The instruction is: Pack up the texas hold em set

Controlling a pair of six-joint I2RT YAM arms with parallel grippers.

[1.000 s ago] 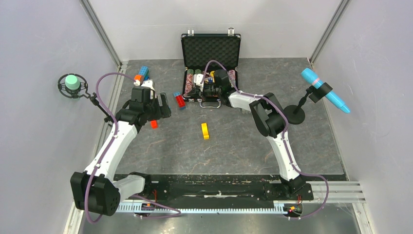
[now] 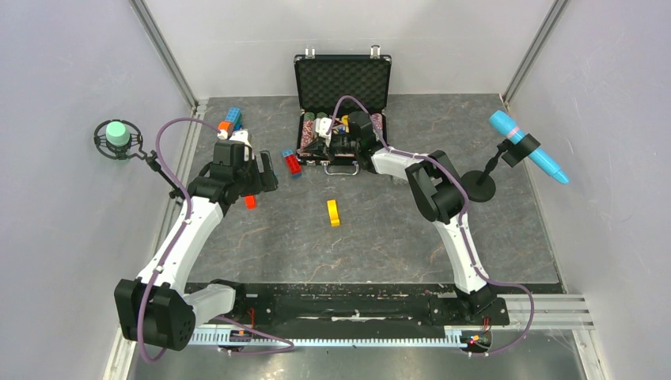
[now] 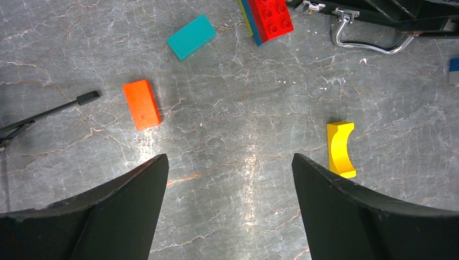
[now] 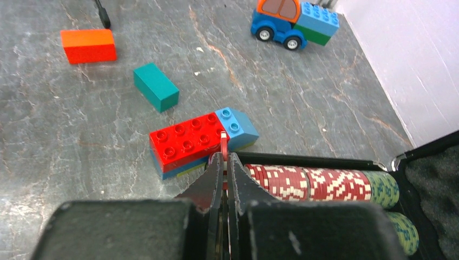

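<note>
The black case (image 2: 343, 83) stands open at the back of the table, lid raised, with rows of red-and-white chips (image 4: 325, 184) and green chips (image 4: 381, 187) inside. My right gripper is over the case's left front part, its fingers closed together. A thin red-and-pale strip (image 4: 223, 142) shows edge-on at its fingertips; what it is cannot be told. The right arm covers much of the case's middle in the top view. My left gripper hangs open above the table to the left, nothing between its fingers.
A red-and-blue brick stack (image 4: 187, 142) lies beside the case's front left corner. Teal (image 4: 156, 86) and orange (image 4: 89, 46) blocks, a toy truck (image 4: 289, 24) and a yellow arch (image 2: 333, 212) lie around. The front of the table is mostly clear.
My right gripper has turned or shifted very slightly over the case. The left arm, the case and the blocks have not moved.
</note>
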